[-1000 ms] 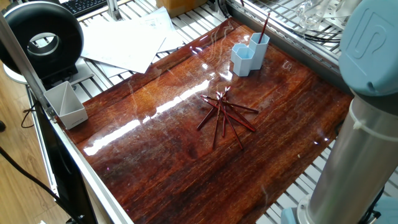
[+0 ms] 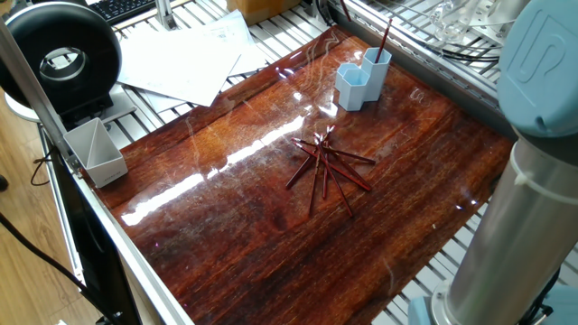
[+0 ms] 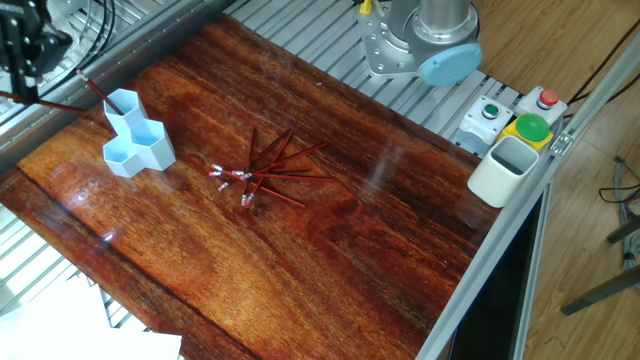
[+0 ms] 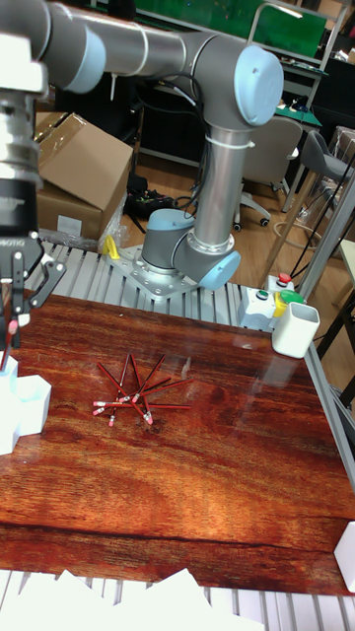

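At the upper left of exterior view 2, my gripper (image 3: 28, 92) is shut on a red pencil (image 3: 62, 106) that sticks out sideways below the fingertips. The gripper (image 4: 15, 307) is cut by the left edge in exterior view 3. In exterior view 1 only a red pencil tip (image 2: 346, 10) shows at the top edge. Close by stands the pale blue holder of joined hexagonal cups (image 3: 122, 158), one red pencil (image 3: 97, 90) leaning in its back cup. Several red pencils (image 3: 270, 172) lie crossed in a fan on the wooden board, their pale ends bunched together.
A white angular box (image 2: 96, 153) sits at the board's corner. By the opposite edge are a white cup (image 3: 503, 172) and push-button boxes (image 3: 484, 118). Papers (image 2: 185, 63) lie beyond the board. Much of the board (image 2: 226, 244) is bare.
In exterior view 1 a red pencil tip has come further into sight at the top edge, left of the holder's pencil. The pencil pile and holder have stayed put.
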